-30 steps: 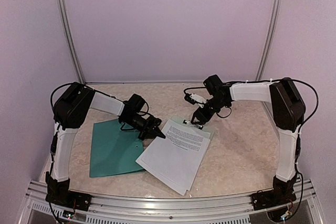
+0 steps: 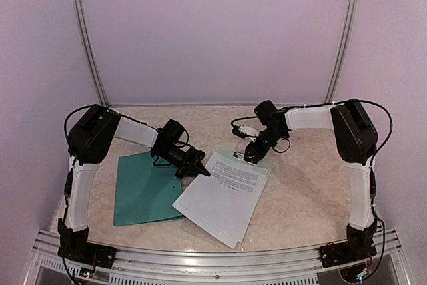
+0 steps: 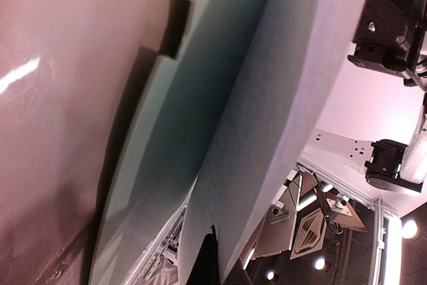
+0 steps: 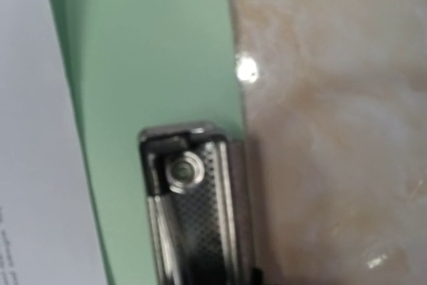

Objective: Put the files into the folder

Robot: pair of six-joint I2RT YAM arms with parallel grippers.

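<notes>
White printed papers (image 2: 220, 198) lie slanted across a pale green folder (image 4: 147, 45), whose metal clip (image 4: 190, 218) shows at its top, under my right gripper (image 2: 252, 151). The right gripper's fingers are hidden or blurred, so their state is unclear. My left gripper (image 2: 200, 170) is shut at the left edge of the papers; in the left wrist view the curved white sheets (image 3: 267, 125) rise beside its fingertips, with the pale green folder (image 3: 147, 151) beyond. Whether paper is between the fingers is unclear.
A teal folder (image 2: 143, 191) lies flat at the left under the left arm. The tabletop (image 2: 300, 198) is clear at the right and along the back, with metal rails at the front edge.
My right gripper and arm have moved slightly left, over the clip. The left arm and the papers look unchanged.
</notes>
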